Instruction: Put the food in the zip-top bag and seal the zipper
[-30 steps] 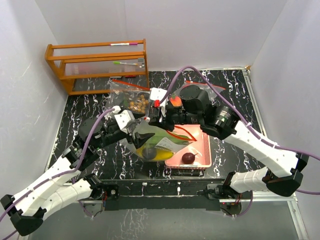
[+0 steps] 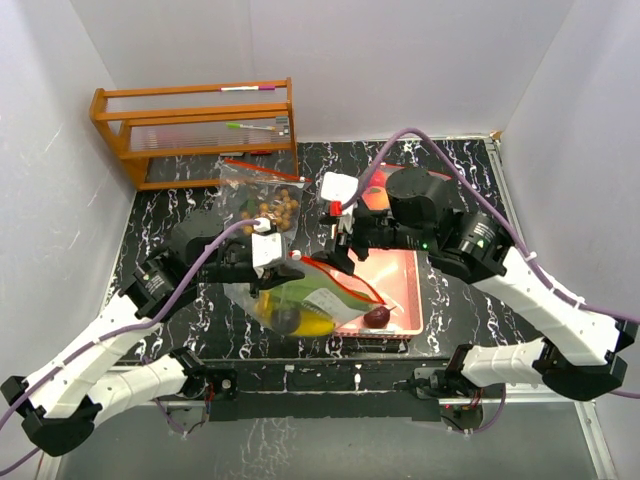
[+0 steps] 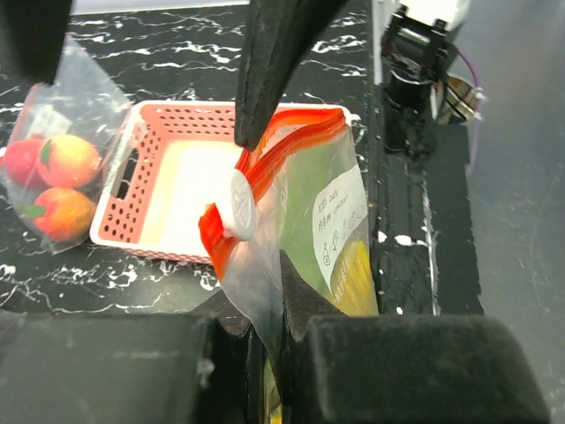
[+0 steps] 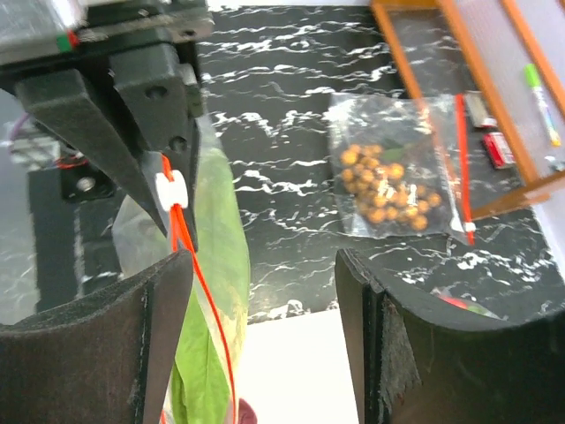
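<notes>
A zip bag (image 2: 310, 300) with an orange-red zipper and white slider (image 3: 237, 208) holds yellow food and a dark round item. My left gripper is shut on the bag just below the slider end of the zipper. My right gripper stands open to the right of the slider, the green part of the bag and the zipper seen between its fingers; in the left wrist view its dark fingers hang above the bag's top.
A pink basket (image 2: 410, 300) with a purple onion (image 2: 377, 316) is beside the bag. A bag of small orange items (image 4: 388, 185) and a bag of peaches (image 3: 66, 168) lie behind. A wooden rack (image 2: 160, 185) stands back left.
The left gripper and bag have shifted slightly left and toward the front. The right gripper has moved right and apart from the left one.
</notes>
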